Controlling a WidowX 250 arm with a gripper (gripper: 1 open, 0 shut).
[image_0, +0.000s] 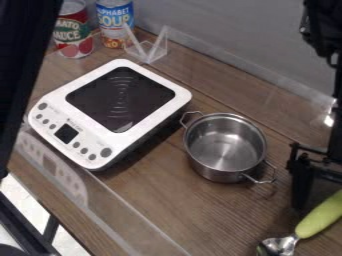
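The black gripper (310, 165) is at the right edge, low over the wooden counter, just right of a steel pot (225, 146) with two wire handles. Whether its fingers are open or shut is not clear. A white induction cooker (110, 110) with a black top lies left of the pot. A metal spoon (278, 246) with a light-green handle lies at the lower right, below the gripper.
A tomato sauce can (72, 28) and an alphabet soup can (115, 22) stand at the back left, beside a clear plastic piece. A wall runs along the back. Bare counter lies between pot and wall.
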